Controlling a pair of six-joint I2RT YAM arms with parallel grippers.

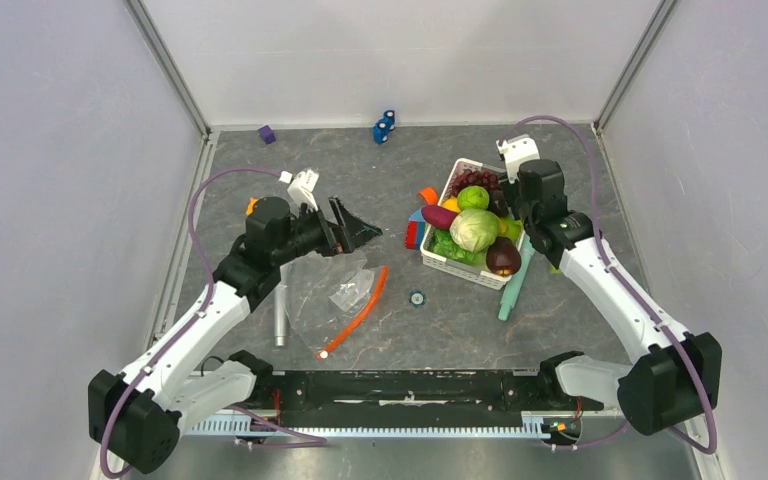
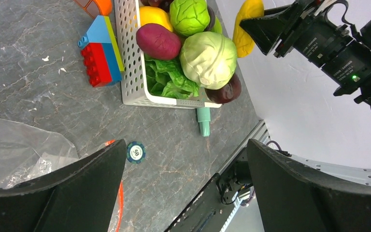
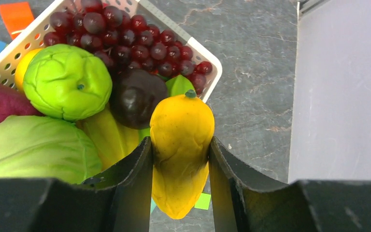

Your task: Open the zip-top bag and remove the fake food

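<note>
A yellow fake fruit (image 3: 179,188) is gripped upright by my right gripper, whose fingers press on both its sides. In the left wrist view this fruit (image 2: 248,29) hangs over the right side of the basket. The top view hides it behind the right arm. The clear zip top bag (image 1: 305,300) lies flat on the left of the table, an orange strip (image 1: 365,315) along its right side; in the left wrist view part of the bag (image 2: 19,150) shows. Above the bag's upper end, my left gripper (image 1: 365,232) stands open with nothing between its fingers.
The white basket (image 1: 465,274) is full of fake food: a cabbage (image 1: 474,230), grapes (image 3: 140,46), an eggplant (image 1: 503,256) and more. Coloured blocks (image 2: 99,58) touch its left side. A teal tube (image 1: 512,290) lies at its right. A chip (image 1: 417,298) sits between bag and basket.
</note>
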